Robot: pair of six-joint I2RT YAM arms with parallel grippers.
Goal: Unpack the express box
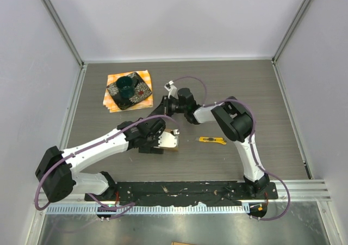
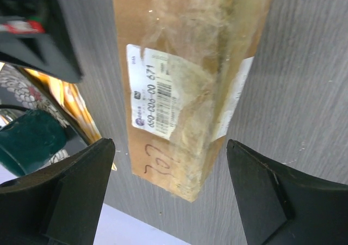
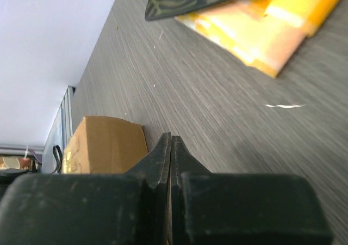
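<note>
The taped cardboard express box (image 2: 163, 152), with a white barcode label (image 2: 157, 95), fills the middle of the left wrist view. My left gripper is open, its fingers spread to either side of the box's near end in that view; whether they touch it is unclear. From above, the left arm covers most of the box. My right gripper is shut, its fingertips together, and I cannot make out anything between them. A corner of the box (image 3: 117, 144) shows to the left of it in the right wrist view. A yellow utility knife (image 1: 212, 140) lies on the table.
At the back left, a dark patterned tray (image 1: 143, 91) bearing a green cup (image 1: 125, 85) rests on orange-checked cloth (image 1: 112, 79). The two arms are close together near the box. Bare table stretches behind and to the right.
</note>
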